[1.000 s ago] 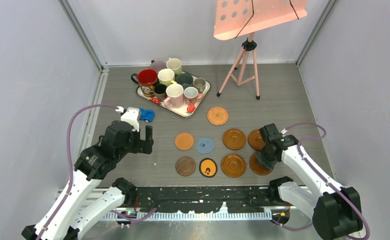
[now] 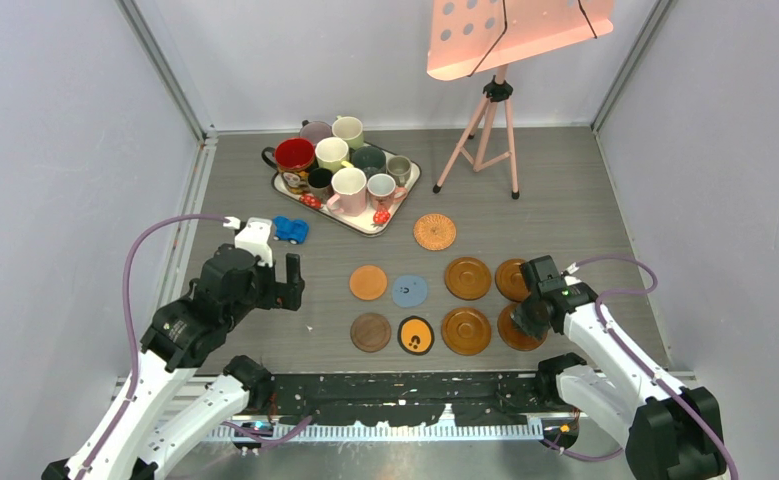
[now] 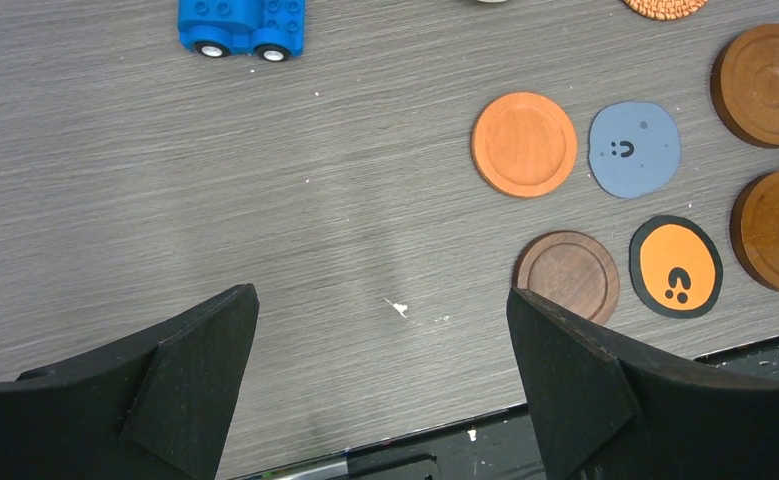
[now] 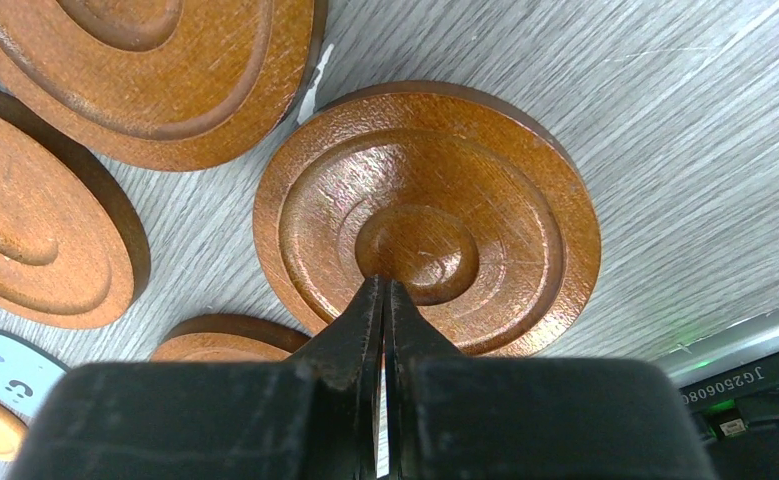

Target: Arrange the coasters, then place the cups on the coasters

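Note:
Several cups crowd a white tray (image 2: 370, 231) at the back left, among them a red mug (image 2: 295, 153), a pink cup (image 2: 349, 187) and a dark green one (image 2: 369, 161). Flat coasters lie in rows at the front: orange (image 2: 368, 282), blue (image 2: 410, 291), dark brown (image 2: 370, 332), a black-rimmed bear one (image 2: 416, 335) and several glossy brown ones (image 2: 466, 331). No cup stands on any of them. Left of the coasters, my left gripper is open and empty. My right gripper is shut above a brown coaster (image 4: 525, 210), nothing visible between its fingertips.
A blue toy truck (image 2: 291, 230) sits just in front of the tray. An orange woven coaster (image 2: 435, 232) lies to the tray's right. At the back right stands a pink tripod stand (image 2: 486, 140). Bare table spans the area between that stand and the right arm.
Over the last second the left arm has shifted slightly, uncovering more of the toy truck. The right arm has moved a little to the right. Cups and coasters are where they were.

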